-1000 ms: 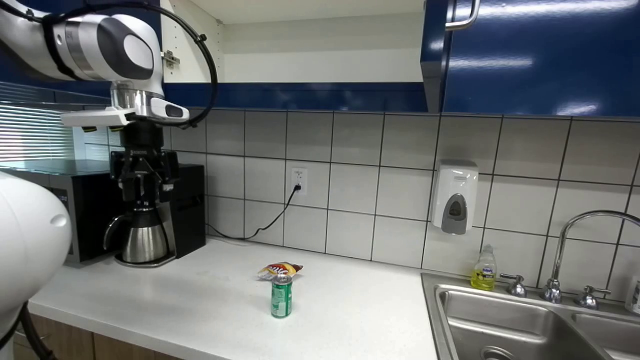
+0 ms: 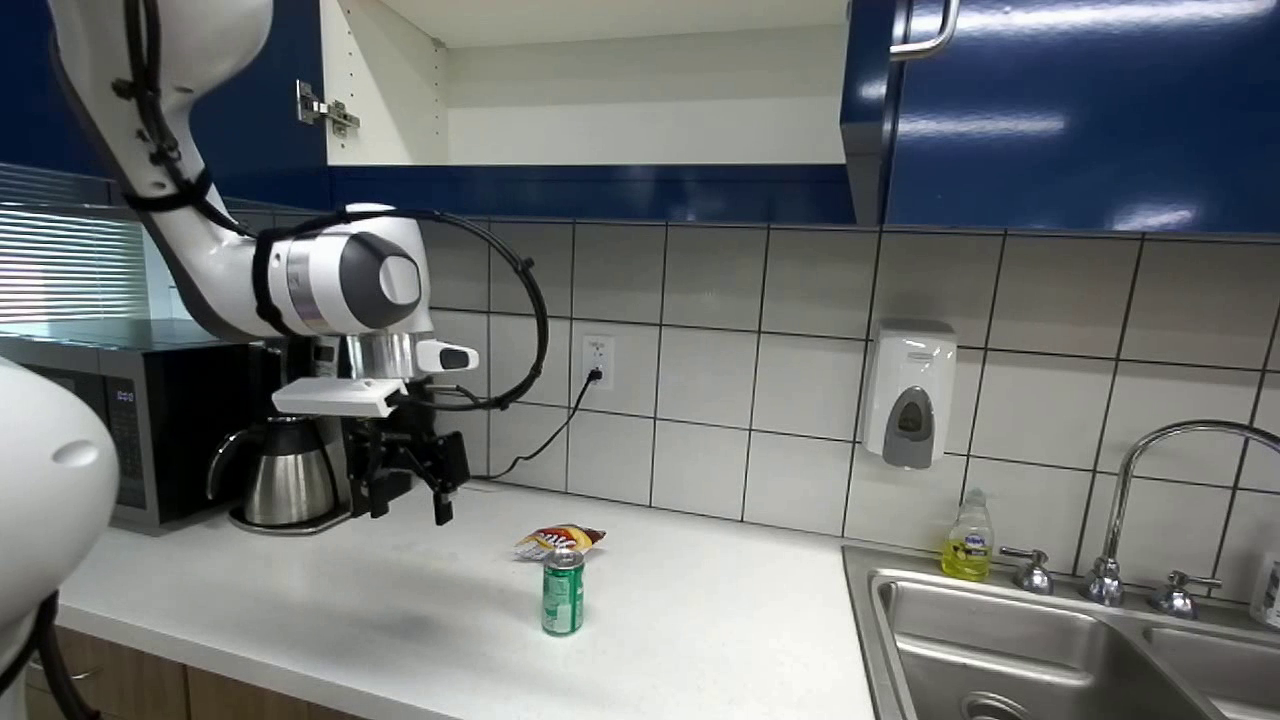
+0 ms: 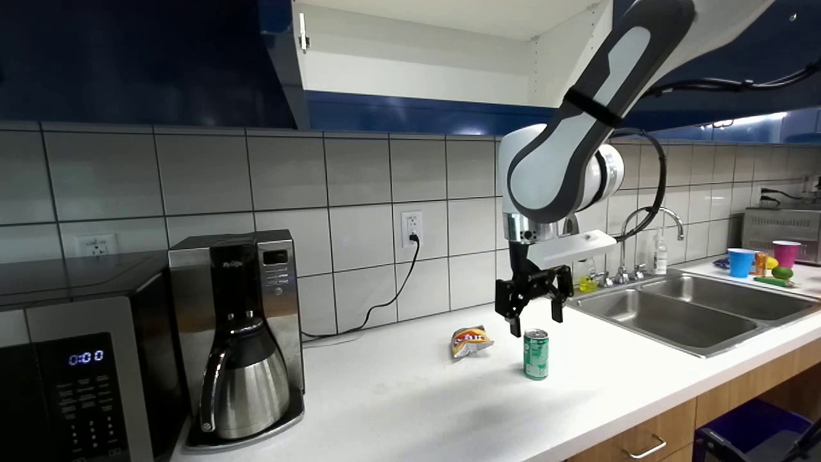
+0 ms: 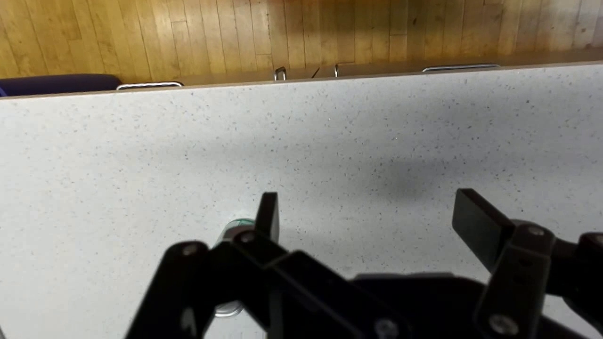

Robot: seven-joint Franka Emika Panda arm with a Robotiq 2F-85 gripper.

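On the white counter stands a green can [image 2: 563,593], upright; it also shows in the second exterior view as a green can [image 3: 535,354]. Right behind it lies a small chip bag [image 2: 559,541]. My gripper [image 2: 410,514] hangs above the counter, to the can's left in the first exterior view and higher than it. Its black fingers are spread wide in the wrist view, and only bare counter shows between them, so the gripper is open. Part of the can [image 4: 230,308] peeks out behind the left finger there, mostly hidden.
A coffee maker with a steel carafe [image 3: 254,385] and a microwave [image 3: 84,369] occupy one end. At the other lies a sink [image 2: 1020,648], with a soap bottle [image 2: 967,540] behind. An open, empty cupboard [image 2: 648,102] hangs overhead. The front counter area is clear.
In the first exterior view the arm has come down and to the right, from in front of the coffee maker toward the can. The fingers have spread apart. Can and bag have not moved.
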